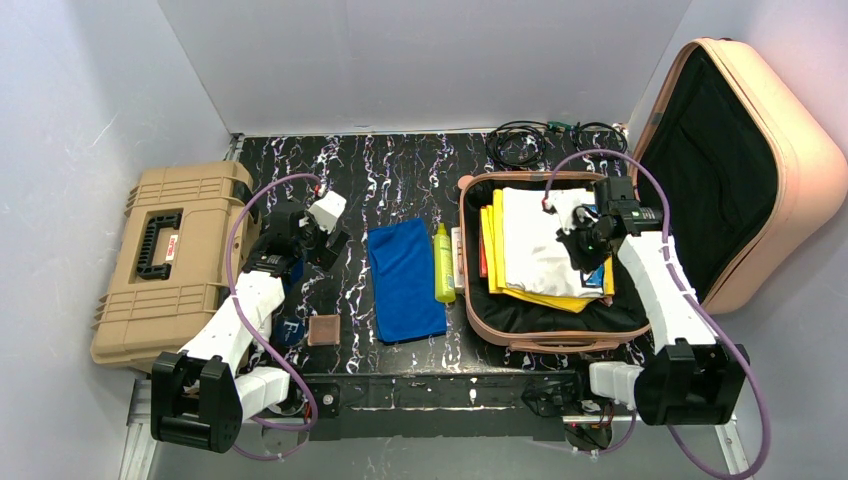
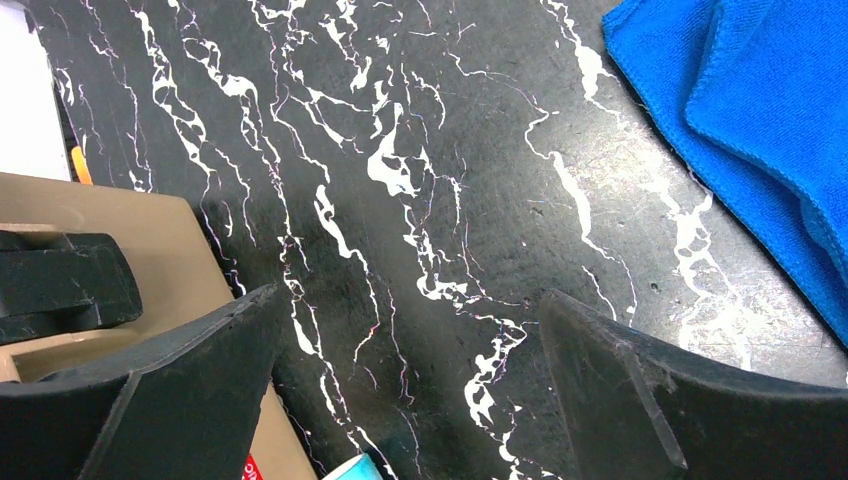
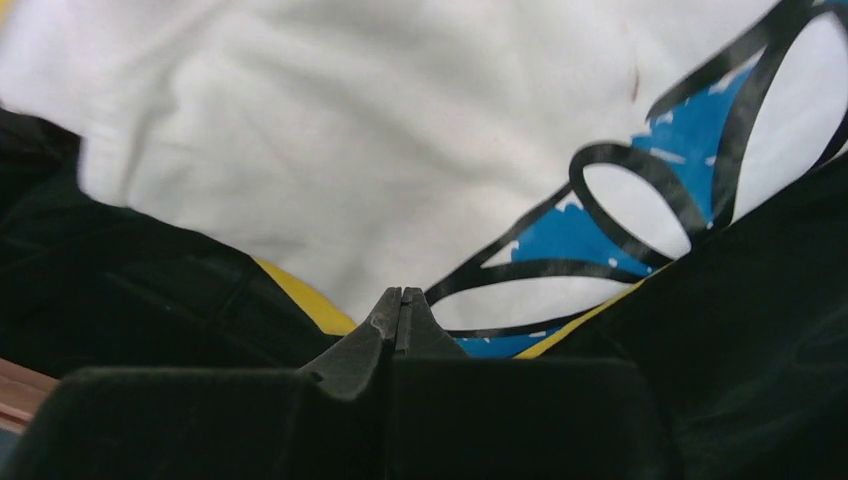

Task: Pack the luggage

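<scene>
The pink suitcase [image 1: 487,327] stands open on the right, its lid [image 1: 720,170] leaning back. Inside lies a folded white shirt [image 1: 530,240] with a blue and black print, on top of yellow cloth [image 1: 545,299]. Over the shirt's right part is my right gripper [image 1: 583,262]; in the right wrist view its fingertips [image 3: 385,310] meet near the printed edge, with nothing seen between them. My left gripper is open above bare table, empty. To its right lie a folded blue towel [image 1: 405,280] and a yellow-green bottle [image 1: 443,265], both outside the suitcase.
A tan hard case [image 1: 150,270] fills the left side. Near the front left sits a small brown box [image 1: 323,330]. Coiled black cables [image 1: 517,146] lie behind the suitcase. Table between the left gripper and the towel is clear.
</scene>
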